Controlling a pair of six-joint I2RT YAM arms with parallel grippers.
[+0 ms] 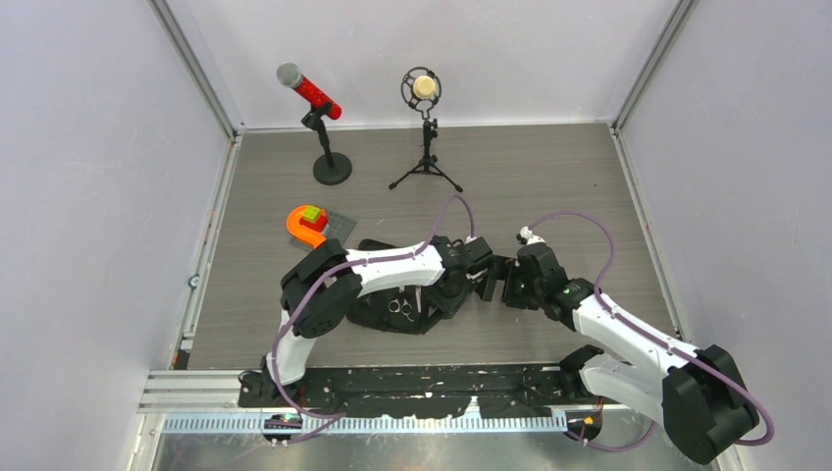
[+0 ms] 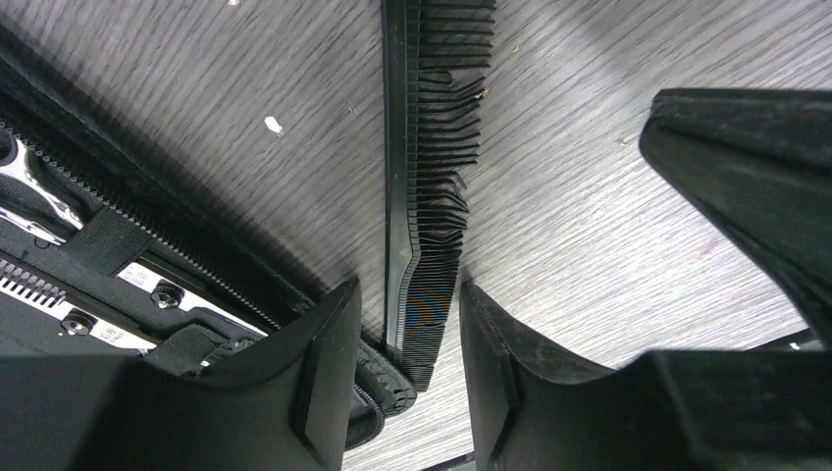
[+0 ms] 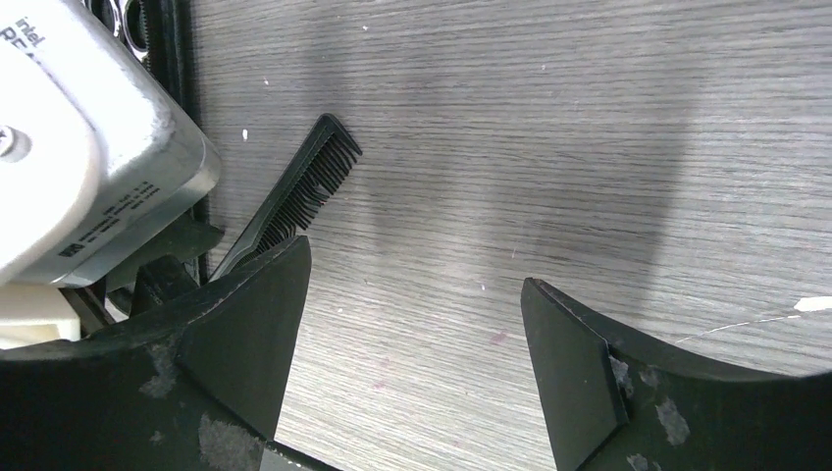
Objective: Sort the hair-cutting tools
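A black comb [image 2: 432,196] lies on the table along the edge of the black tool case [image 2: 285,294]. In the left wrist view my left gripper is part open, its two fingertips on either side of the comb's fine-toothed end. A gap shows between the teeth and the right finger. My right gripper stands open over bare table, with the comb [image 3: 304,182] outside its left finger. Inside the case are scissors [image 2: 37,186] and silvery blades [image 2: 196,299]. The left arm covers part of the case from above.
Both grippers are close together; a dark finger of the right one [image 2: 746,157] juts into the left wrist view. A red microphone [image 1: 316,93], a tripod microphone [image 1: 426,128] and an orange toy [image 1: 304,226] stand farther back. The right of the table is clear.
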